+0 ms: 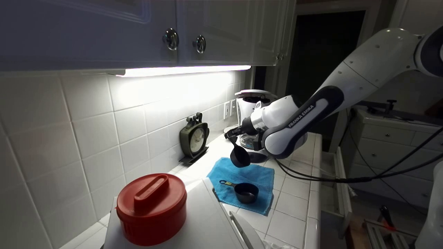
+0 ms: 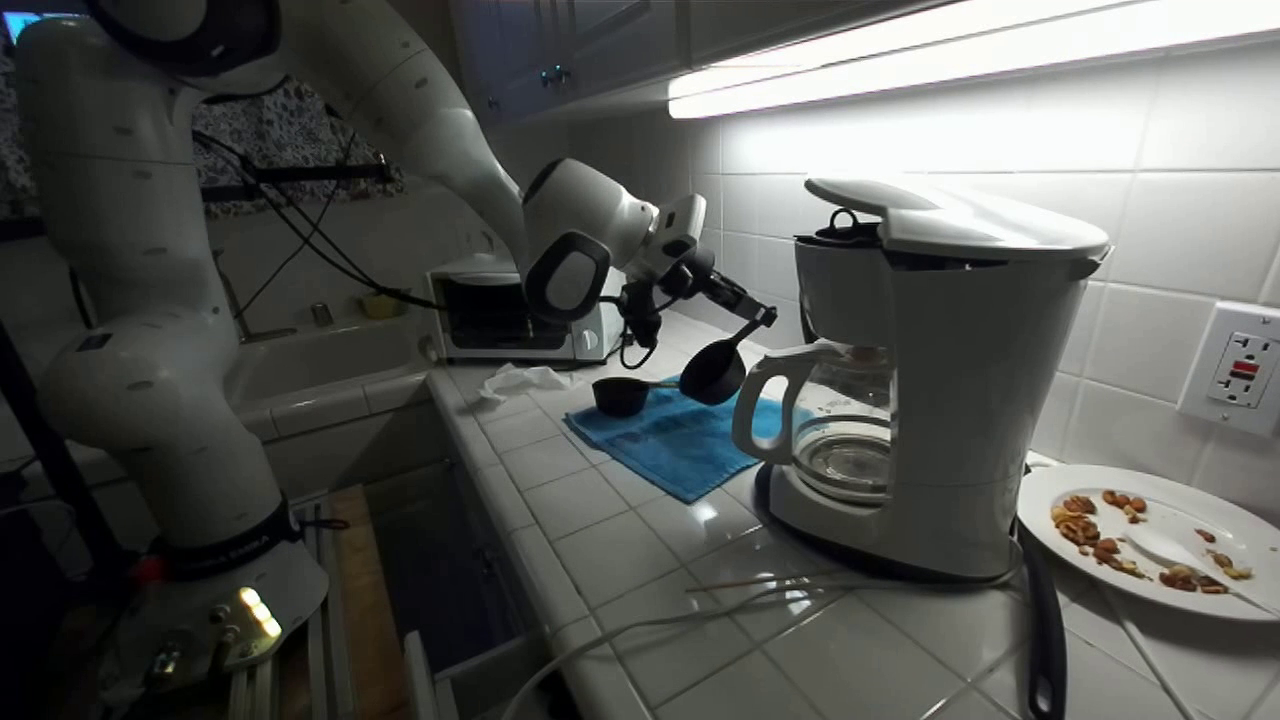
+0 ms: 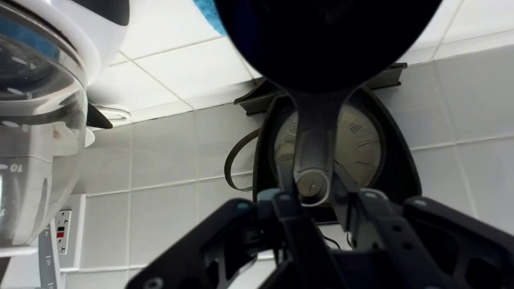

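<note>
My gripper is shut on the handle end of a black measuring cup (image 1: 239,156), whose bowl hangs tilted below the fingers. In exterior view 2 the held cup (image 2: 714,371) is in the air above the blue towel, close to the coffee maker's carafe handle. The wrist view shows its dark bowl (image 3: 327,43) filling the top; whether anything is inside cannot be seen. A second black measuring cup (image 1: 246,193) rests upright on the blue towel (image 1: 265,178), its handle pointing toward the wall.
A white coffee maker (image 2: 960,396) with a glass carafe (image 2: 849,420) stands beside my gripper. Against the wall is a dark clock (image 1: 194,139). A red lidded container (image 1: 151,211) sits on the white toaster oven (image 1: 199,224). A plate of nuts (image 2: 1056,480) lies behind the coffee maker.
</note>
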